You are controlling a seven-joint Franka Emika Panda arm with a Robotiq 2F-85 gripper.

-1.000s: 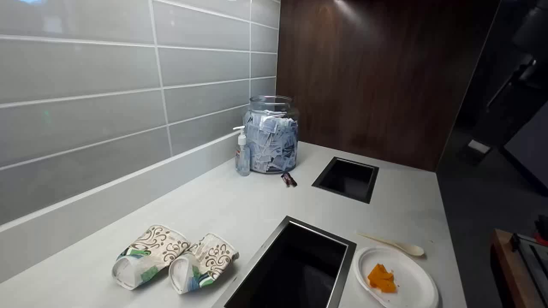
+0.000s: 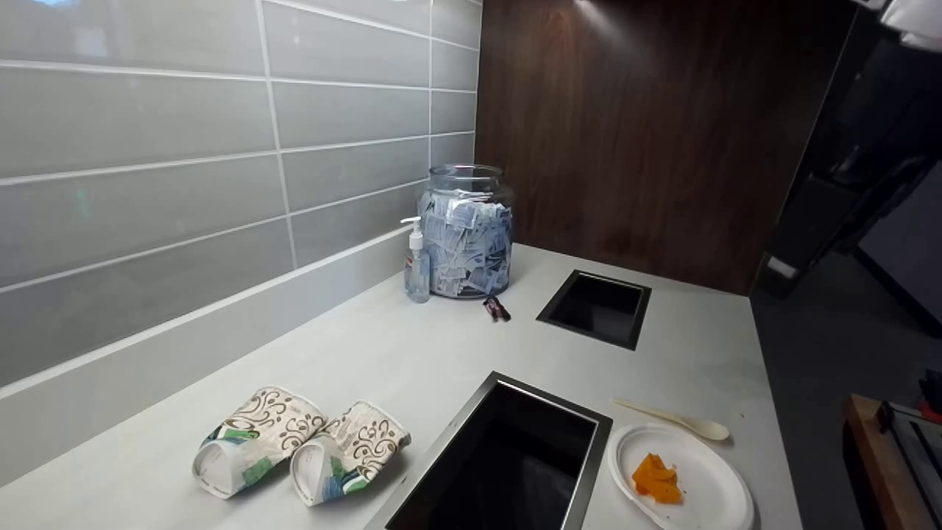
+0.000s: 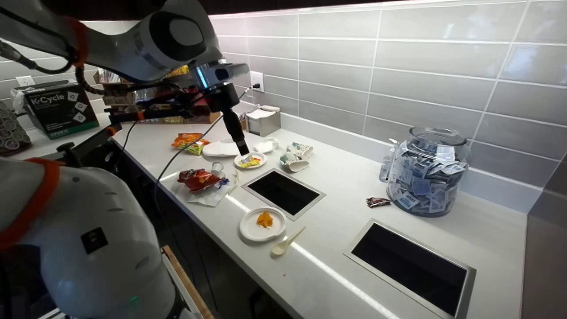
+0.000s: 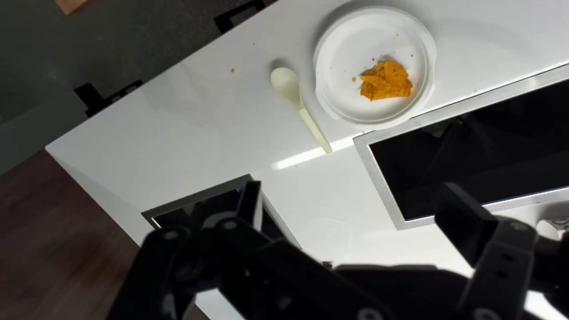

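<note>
My gripper is open, its two black fingers wide apart with nothing between them. In exterior view 1 its dark form hangs high at the right, past the counter's edge; exterior view 2 shows the gripper (image 3: 242, 148) pointing downward. Ahead of it in the wrist view lies a pale plastic spoon (image 4: 294, 96) on bare counter. Beside the spoon is a white plate (image 4: 341, 40) bearing orange chips (image 4: 386, 81). Two crumpled patterned paper cups (image 2: 278, 415) lie on their sides near the tiled wall.
Two metal-framed dark openings, one larger (image 2: 503, 459) and one smaller (image 2: 596, 306), interrupt the counter. A big glass jar of packets (image 3: 428, 170), a pump bottle (image 2: 416, 269) and a small wrapper (image 3: 378, 202) stand toward the wall. Snack bags (image 3: 197, 180) and another plate (image 3: 256, 156) occupy the counter's other end.
In exterior view 1, my gripper has shifted left toward the counter, and a white part of the arm has entered at the top right. The objects on the counter have stayed put.
</note>
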